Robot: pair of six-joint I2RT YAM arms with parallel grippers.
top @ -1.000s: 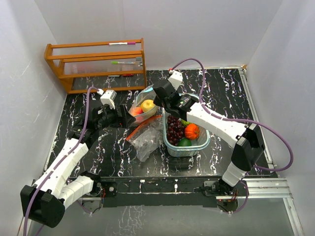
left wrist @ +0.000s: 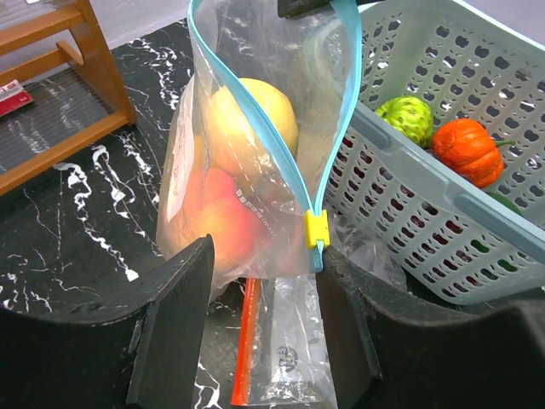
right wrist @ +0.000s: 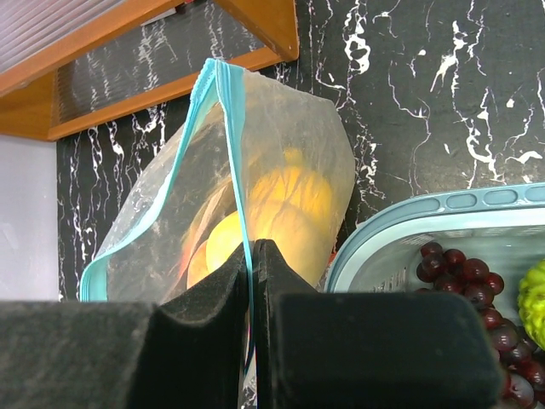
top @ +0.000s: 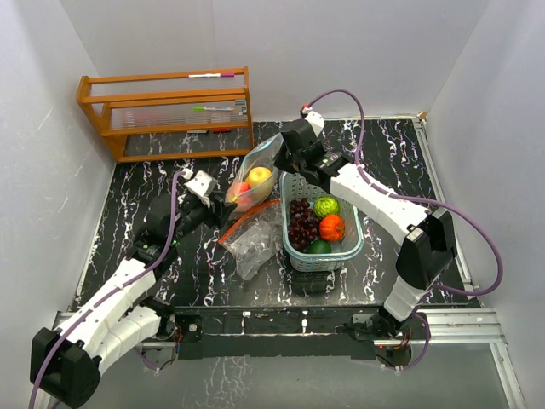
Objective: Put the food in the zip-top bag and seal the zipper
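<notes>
A zip bag (top: 250, 183) with blue zipper holds a yellow fruit (left wrist: 255, 128) and red-orange fruit (left wrist: 226, 223). My right gripper is shut on the bag's zipper edge, holding the top raised. My left gripper is part open at the bag's lower corner, by the yellow slider (left wrist: 317, 228), its right finger at the zipper's end; whether it grips the zipper is unclear. A second bag (top: 255, 247) with an orange zipper lies flat below.
A basket (top: 349, 251) of grapes (top: 301, 223), green fruit (top: 326, 207) and an orange pepper (top: 332, 227) stands right of the bag. A wooden rack (top: 170, 94) stands at back left. The counter's far right is clear.
My right gripper has moved toward the back right, pulling the bag's top along. My left gripper has shifted slightly and now sits at the bag's lower corner.
</notes>
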